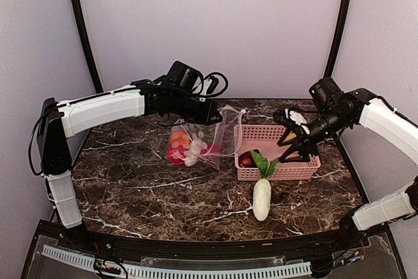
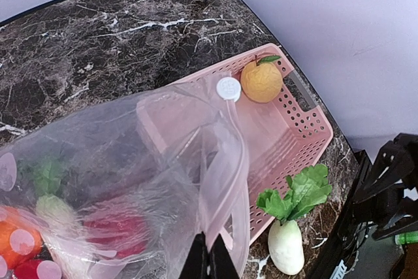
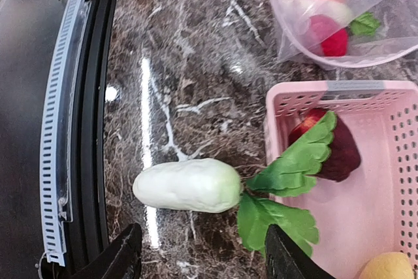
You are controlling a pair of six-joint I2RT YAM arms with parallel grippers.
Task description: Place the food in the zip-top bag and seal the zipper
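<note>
The clear bag with pink dots (image 1: 228,135) stands with its mouth toward the basket. My left gripper is shut on its rim. Seen through the film are an orange item (image 2: 14,233), a red item (image 2: 117,227) and a pale vegetable with a green top (image 2: 55,217). A white radish (image 1: 262,199) lies on the table in front of the basket, its green leaves (image 3: 294,161) over the basket's rim. My right gripper is open above the basket's front side, empty, with its fingers (image 3: 124,253) apart near the radish.
The pink basket (image 1: 277,174) holds a dark red item (image 3: 336,155) at its left front and a yellow-orange fruit (image 2: 261,82) at its back right. Dark marble table (image 1: 150,200) is bare at the front left.
</note>
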